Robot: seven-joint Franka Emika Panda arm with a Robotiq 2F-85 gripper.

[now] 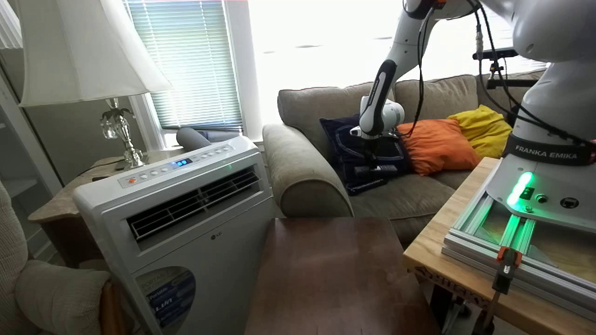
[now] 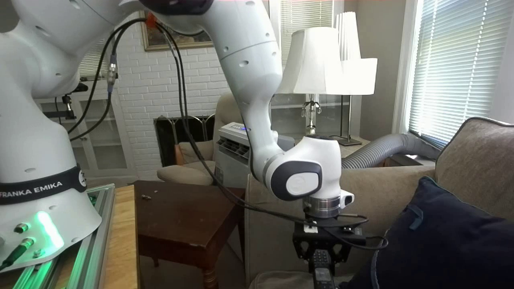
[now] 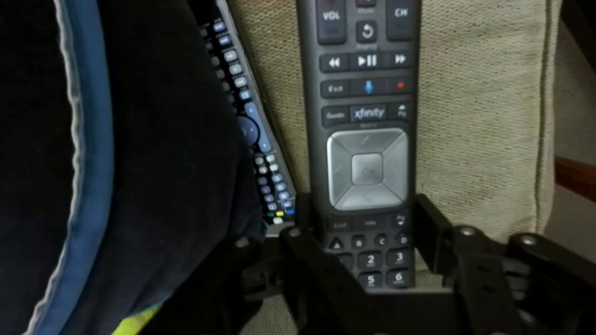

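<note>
Between my fingers is a dark grey xfinity remote (image 3: 367, 167), its buttons facing the wrist camera. My gripper is shut on its two long sides, around the lower part of the keypad. In exterior view 2 the remote (image 2: 323, 274) hangs below the gripper, partly cut off by the frame's edge. A second remote (image 3: 246, 111), black with a silver edge, lies on the beige sofa cushion (image 3: 480, 111), partly covered by the navy pillow (image 3: 162, 139). In exterior view 1 the gripper and the held remote (image 1: 377, 169) appear in front of that pillow.
An orange pillow (image 1: 438, 146) and a yellow pillow (image 1: 484, 129) lie along the sofa. The sofa arm (image 1: 304, 173) stands to one side of my gripper. A brown wooden table (image 1: 335, 273) in front is mostly clear, and an air conditioner (image 1: 184, 223) stands beside it.
</note>
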